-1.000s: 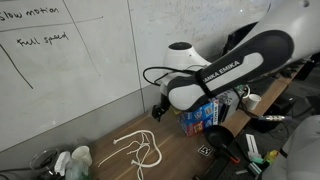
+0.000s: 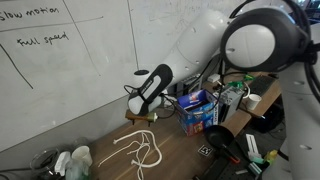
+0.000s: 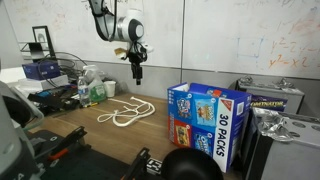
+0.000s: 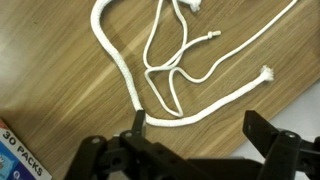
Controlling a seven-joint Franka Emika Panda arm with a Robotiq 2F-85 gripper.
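Note:
White rope (image 4: pixel 178 121) lies loosely on the wooden table in the wrist view: a thick piece curves round a thinner cord (image 4: pixel 184 47) that crosses itself. In exterior view 1 the rope (image 2: pixel 147 152) is on the bare tabletop, left of the blue box. My gripper is open above the table, its fingers far apart and nothing held between them. From exterior view 2 the gripper (image 3: pixel 138 72) hangs over the rope (image 3: pixel 125 114), clear of it, pointing down.
A blue snack box (image 3: pixel 205 122) stands right of the rope, with a black pan (image 3: pixel 188 165) in front of it. Bottles (image 3: pixel 97 88) are at the left. A whiteboard (image 2: pixel 70 60) rises behind the table.
The arm has swung back and away from the camera, its hand becoming smaller and lower in exterior view 1. The rope has stayed in place.

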